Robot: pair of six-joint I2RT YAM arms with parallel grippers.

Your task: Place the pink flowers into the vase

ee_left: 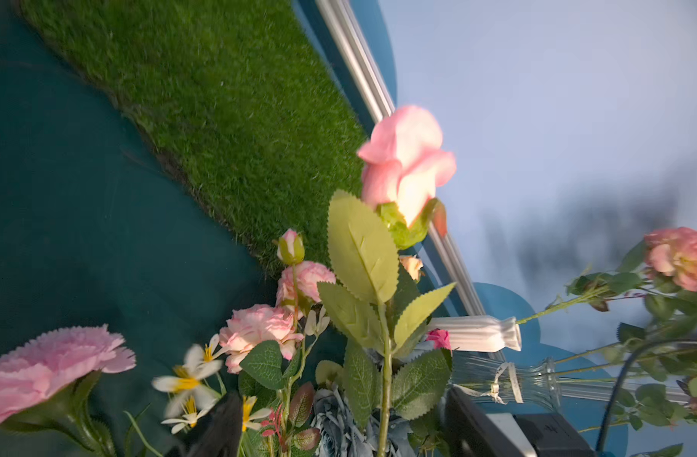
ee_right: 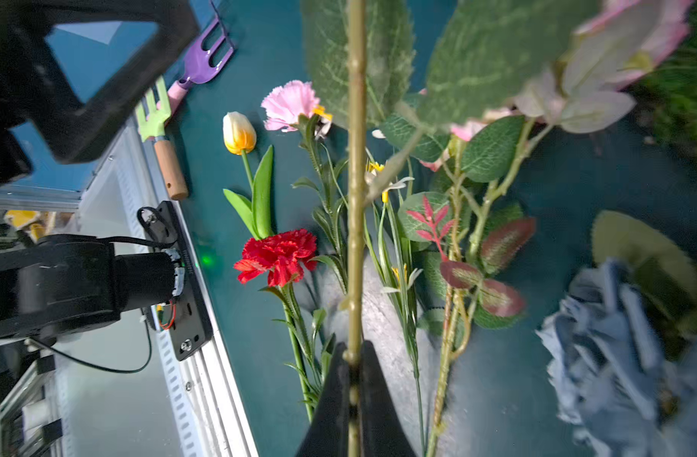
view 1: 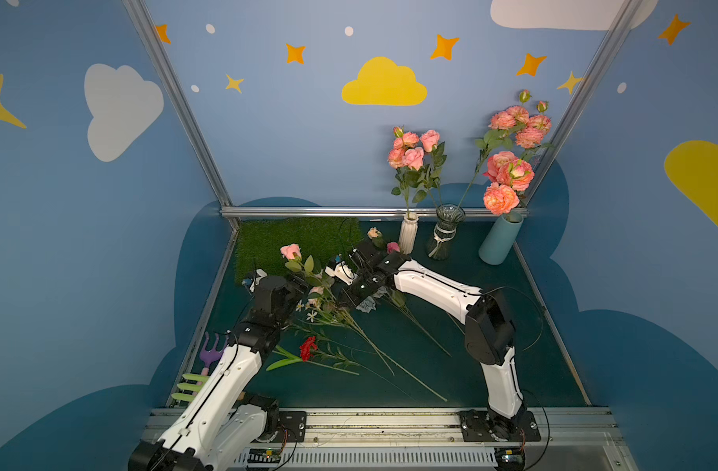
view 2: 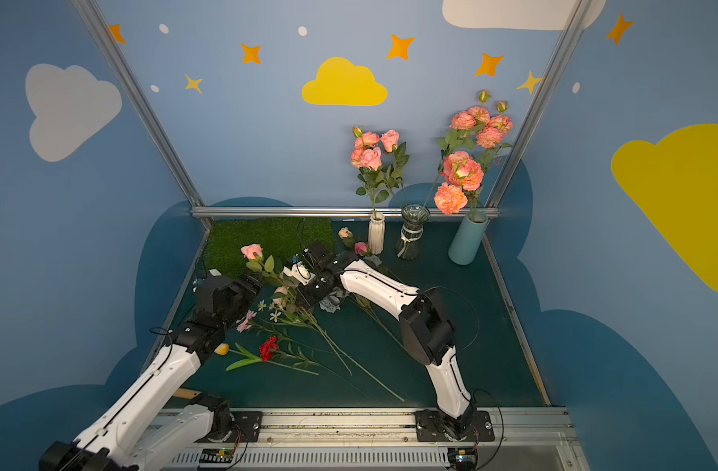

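A pink rose (ee_left: 409,163) on a long leafy stem stands in the middle of the left wrist view. My right gripper is shut on its thin stem, which runs between the fingertips. Open, my left gripper has its fingers apart on either side of the lower stem, not touching it. At the back right stand a ribbed white vase (view 1: 408,234) and a glass vase (view 1: 448,221) with a white tie, both holding pink flowers. A teal vase (view 1: 500,239) beside them holds coral-pink blooms.
Loose flowers lie under the arms: a red carnation (ee_right: 276,255), a yellow-white tulip (ee_right: 239,133), a pink carnation (ee_right: 290,104) and a blue-grey bloom (ee_right: 615,342). Purple (ee_right: 205,55) and green (ee_right: 153,112) garden tools lie at the left edge. Grass matting (view 1: 257,235) covers the back left.
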